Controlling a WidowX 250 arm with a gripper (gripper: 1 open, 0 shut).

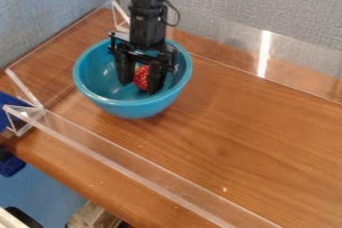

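A blue bowl [177, 87] sits on the wooden table at the left of the view. My black gripper [144, 70] reaches down from the top into the bowl, its fingers around a small red strawberry-like object [142, 80], which they partly hide. Whether the fingers touch it or close on it cannot be told.
The wooden table [247, 157] is clear to the right and front. A textured grey wall stands behind. A clear rail runs along the front left edge, with a blue object [8, 110] at the far left.
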